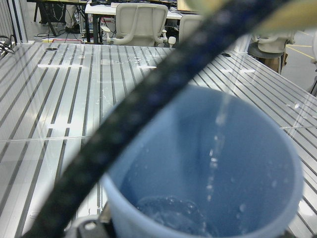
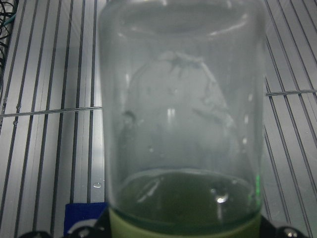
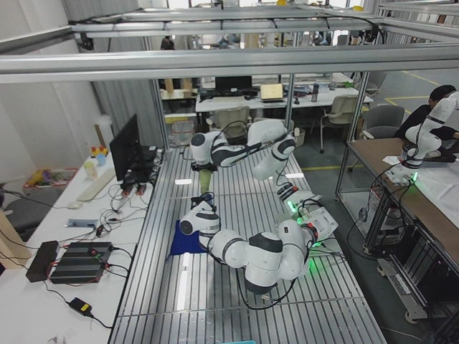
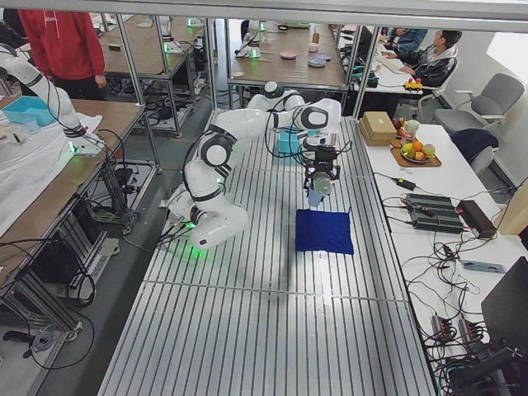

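Observation:
A clear bottle with an olive-green neck part (image 3: pixel 205 180) is held in my right gripper, tilted above a light blue cup (image 4: pixel 315 198) and pouring clear liquid into it. My left gripper is shut on that cup (image 1: pixel 233 183), which has some clear-looking liquid or wetness at its bottom; a blurred dark cable crosses in front of it in the left wrist view. A dark blue cloth (image 4: pixel 324 233) lies on the slatted table beneath.
A turquoise bin (image 4: pixel 287 142) stands at the table's end in the camera right view. Side tables with electronics (image 3: pixel 75 265) and a fruit tray (image 4: pixel 417 157) border the slatted table (image 4: pixel 247 330), whose open parts are clear.

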